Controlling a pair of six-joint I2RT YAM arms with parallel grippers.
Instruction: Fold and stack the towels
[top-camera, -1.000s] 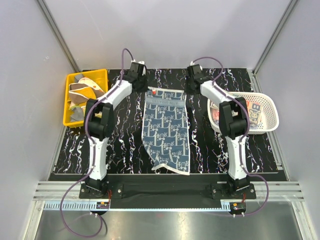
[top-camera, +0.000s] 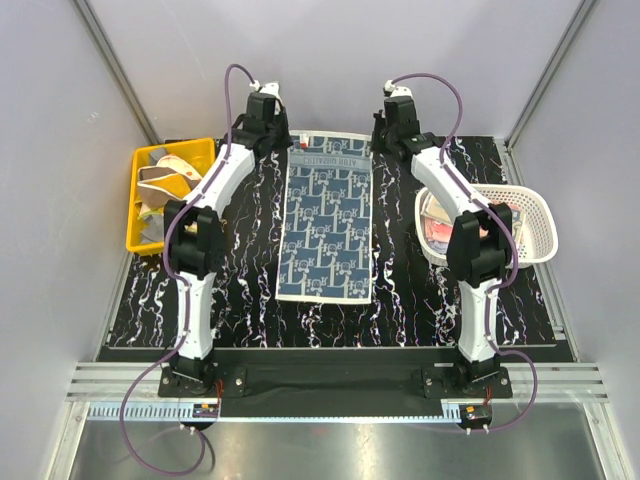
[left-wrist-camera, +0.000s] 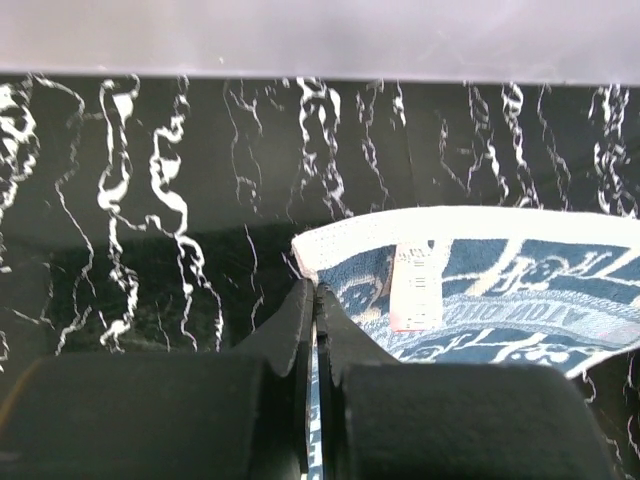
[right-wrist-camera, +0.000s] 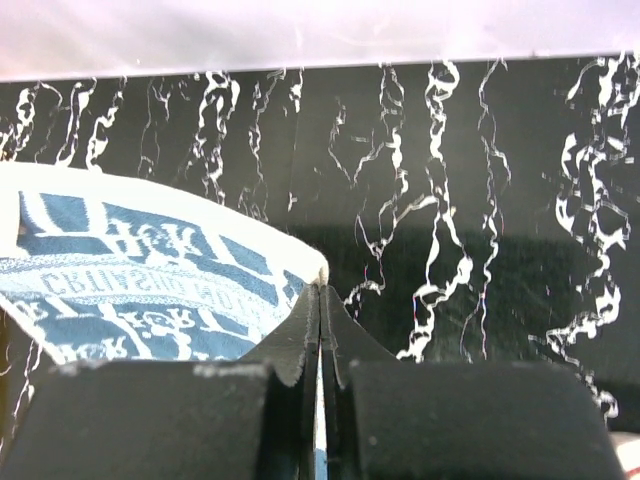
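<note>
A blue patterned towel (top-camera: 325, 230) with a white border lies spread lengthwise down the middle of the dark marble table. My left gripper is shut on its far left corner, beside a small white label (left-wrist-camera: 415, 295). My right gripper is shut on its far right corner (right-wrist-camera: 305, 260). In the top view both grippers sit near the back edge of the table.
A yellow bin (top-camera: 140, 230) of folded cloths stands at the left, a white basket (top-camera: 535, 225) of cloths at the right. The back wall is close beyond the towel. The marble is bare on either side of it.
Both grippers have moved toward the back, drawing the towel with them. Its near end, rumpled a second ago, now lies flat and farther from the front edge.
</note>
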